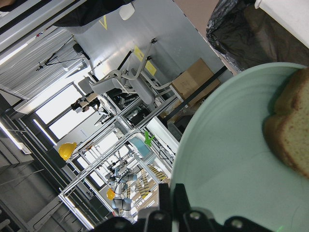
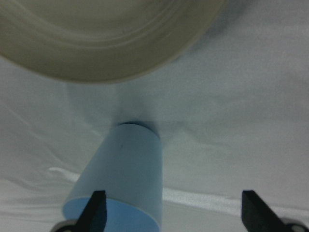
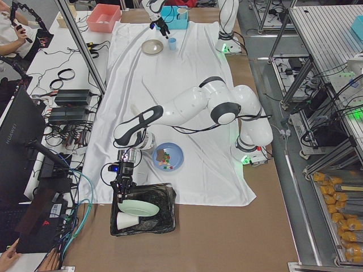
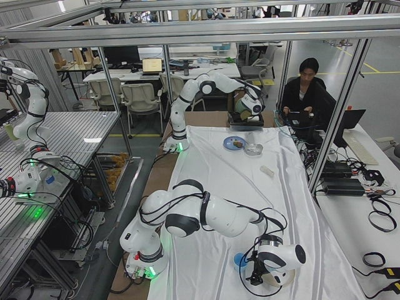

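Note:
My left gripper [image 3: 122, 190] is shut on the rim of a pale green plate [image 1: 222, 140], tilted over the black-lined bin [image 3: 164, 226]. A bread slice [image 1: 289, 121] rests on the plate in the left wrist view. A white cup [image 3: 127, 221] lies in the bin. In the right wrist view my right gripper is open above a light blue cup [image 2: 123, 174], beside a beige plate [image 2: 111, 38].
A blue plate [image 3: 176, 156] with food pieces, a metal bowl [image 4: 253, 149] and a pale object [image 4: 267, 170] are on the white cloth. A blue basket [image 3: 174, 22] stands at the far end.

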